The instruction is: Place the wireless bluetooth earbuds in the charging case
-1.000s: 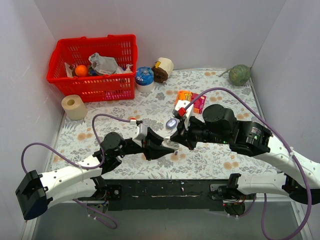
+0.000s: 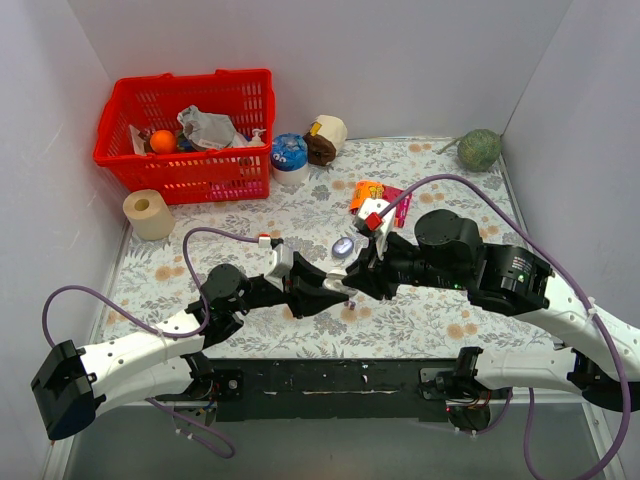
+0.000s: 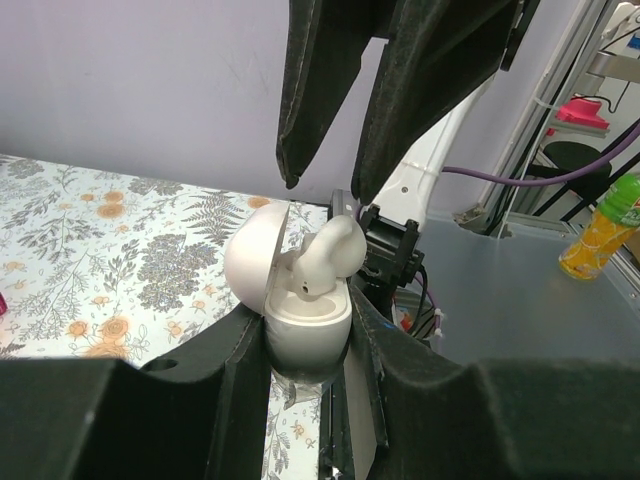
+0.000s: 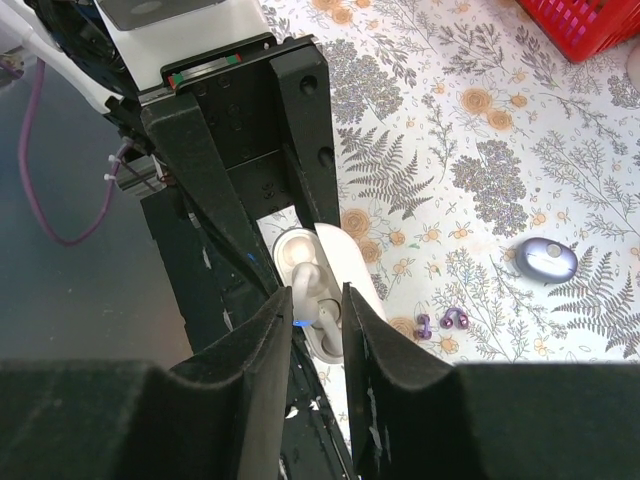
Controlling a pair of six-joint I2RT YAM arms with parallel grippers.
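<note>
My left gripper is shut on the white charging case [image 3: 305,350], whose lid [image 3: 257,254] stands raised. A white earbud [image 3: 333,250] leans in the case, tilted, its head sticking up above the rim rather than seated. The right wrist view shows that earbud [image 4: 305,288] lying across the case's opening, its stem pointing up and a blue mark near its end. Just above it, my right gripper is open, its fingers apart and holding nothing. The top view mostly hides the case between both grippers.
A purple-grey oval object [image 4: 546,260] and small purple earphone-like pieces [image 4: 454,318] lie on the flowered cloth. Behind stand a red basket [image 2: 190,180], a tape roll [image 2: 148,214], snack packets [image 2: 380,200] and a green melon [image 2: 479,150].
The right gripper has drawn slightly away. The left gripper has stayed still.
</note>
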